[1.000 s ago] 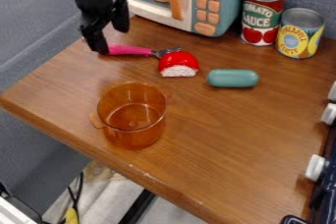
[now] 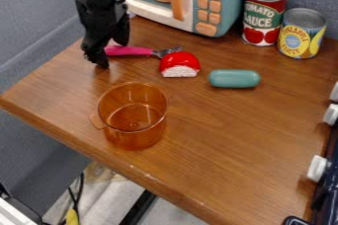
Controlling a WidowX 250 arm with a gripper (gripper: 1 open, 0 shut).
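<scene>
My black gripper [image 2: 103,51] is low over the back left of the wooden table, at the handle end of a pink-handled utensil [image 2: 134,50] whose metal part points right. Whether its fingers are apart or closed on the handle is hard to make out. A red and white toy piece [image 2: 180,64] lies just right of the utensil. A teal cylinder [image 2: 234,78] lies farther right. An orange transparent pot [image 2: 130,114] stands toward the front left.
A toy microwave [image 2: 185,0], a tomato sauce can [image 2: 263,17] and a yellow can [image 2: 302,37] line the back. A dark appliance [image 2: 325,170] is at the right edge. The table's centre right is clear.
The gripper has come slightly down and rightward along the pink handle over the last second. The other objects look unmoved.
</scene>
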